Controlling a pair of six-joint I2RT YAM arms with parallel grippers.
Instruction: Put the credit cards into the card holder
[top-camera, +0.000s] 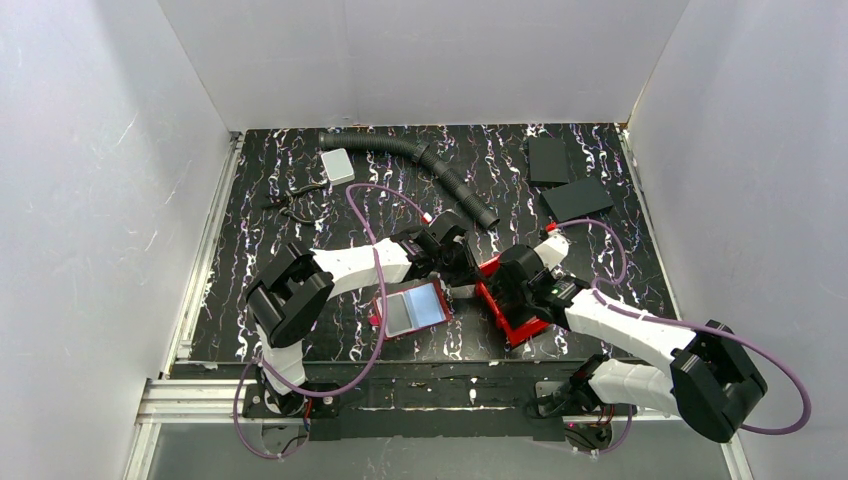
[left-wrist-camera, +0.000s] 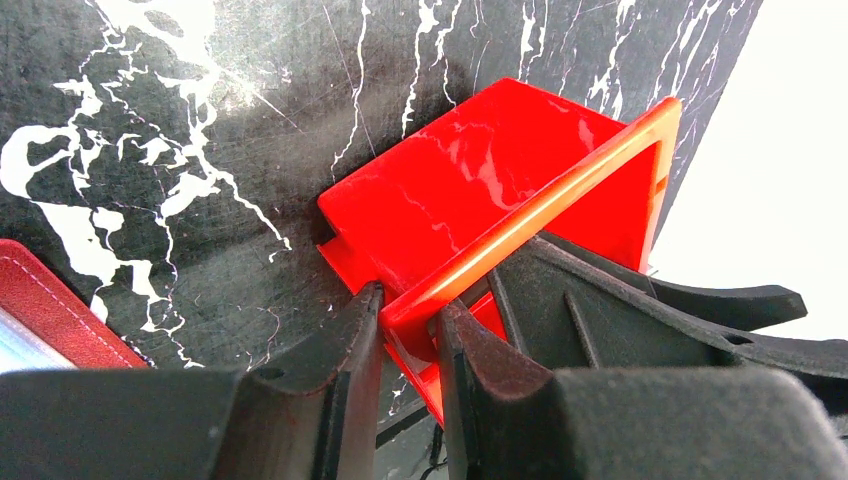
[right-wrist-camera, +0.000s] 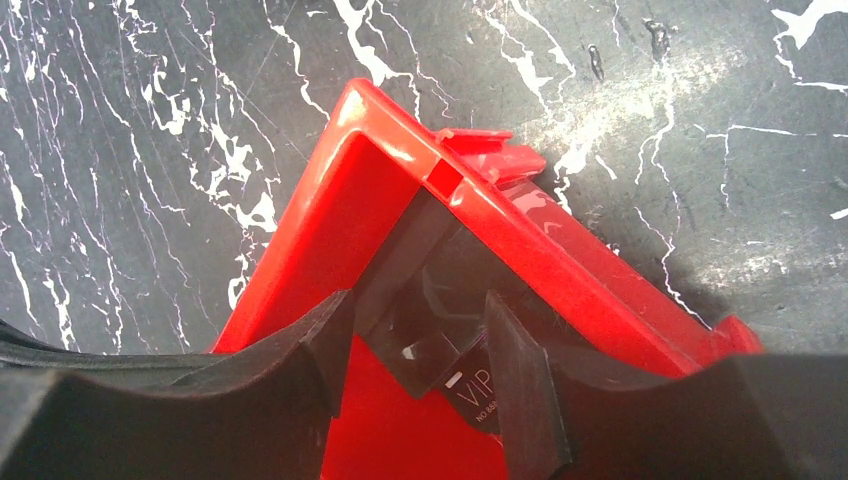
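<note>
The open card holder (top-camera: 448, 311), red-edged with clear windows, lies on the table left of a red box (top-camera: 523, 330); its red edge (left-wrist-camera: 60, 310) shows at the left of the left wrist view. Dark cards (right-wrist-camera: 430, 300) lie overlapping inside the box, one marked VIP (right-wrist-camera: 478, 395). My left gripper has its fingers on both sides of the box's rim at one corner, with the rim filling the gap. Over the cards, my right gripper stands open and reaches into the box; the lower cards are partly hidden by its fingers.
A black corrugated hose (top-camera: 385, 143) curves across the back, with a white box (top-camera: 337, 166) and a dark pliers-like tool (top-camera: 292, 205) to its left. Two dark flat boxes (top-camera: 547, 162) (top-camera: 577, 200) lie at back right. Both arms nearly meet at the red box.
</note>
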